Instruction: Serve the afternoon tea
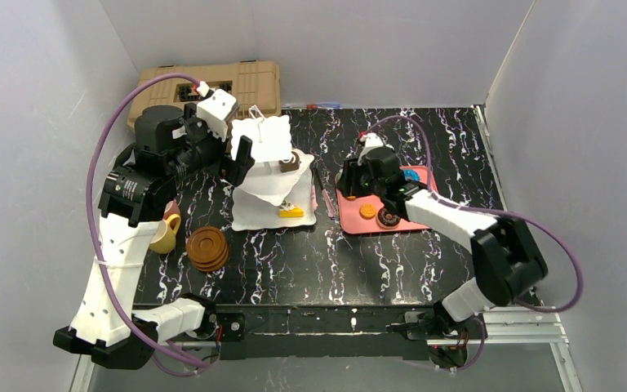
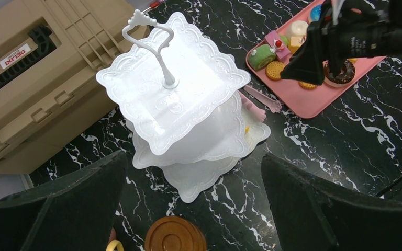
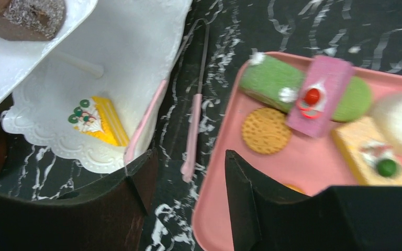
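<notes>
A white tiered stand [image 2: 172,104] holds a brown cake [image 3: 34,18] and a yellow cake slice [image 3: 97,120]. Pink-handled tongs [image 3: 193,136] lie beside it. My right gripper hangs open above the gap between stand and pink tray [image 3: 220,198]. The tray holds sweets: a green roll [image 3: 269,81], a pink cake [image 3: 319,94], biscuits [image 3: 267,130] and a chocolate donut [image 1: 389,218]. My left gripper [image 1: 236,159] is open over the stand's left side, nothing between its fingers.
Brown coasters [image 1: 207,249] and yellow mug [image 1: 163,238] sit front left. A tan case [image 2: 42,63] stands behind. The front middle of the marble table [image 1: 294,269] is clear.
</notes>
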